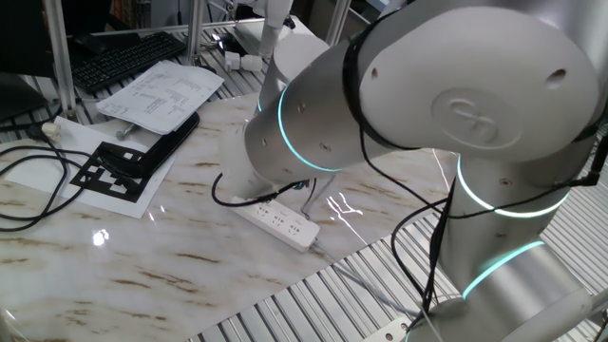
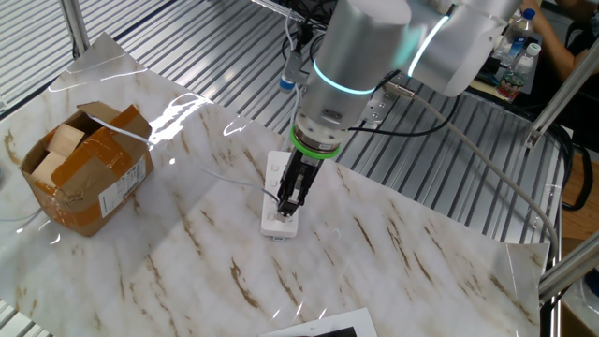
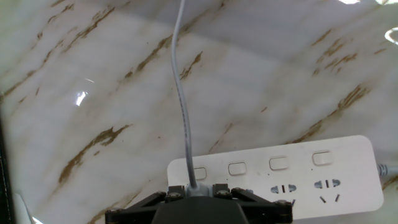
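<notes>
A white power strip [image 2: 274, 173] lies on the marbled table, its switches and socket holes facing up. My gripper is over the strip's end, pointing down, and appears shut on a grey plug [image 3: 199, 190] whose thin cable [image 3: 185, 106] runs out across the table. In the second exterior view the dark fingers [image 2: 285, 208] come down right at the strip's top face. The gripper's own body covers the sockets under it, so how deep the plug sits cannot be told. Uncovered sockets [image 3: 327, 184] show to the right in the wrist view.
An opened cardboard box [image 2: 89, 173] stands at the table's far left in the second exterior view. A marker sheet [image 1: 114, 180] with a black object and a loose black cable [image 1: 59, 190] lies on the table. Bare tabletop surrounds the strip.
</notes>
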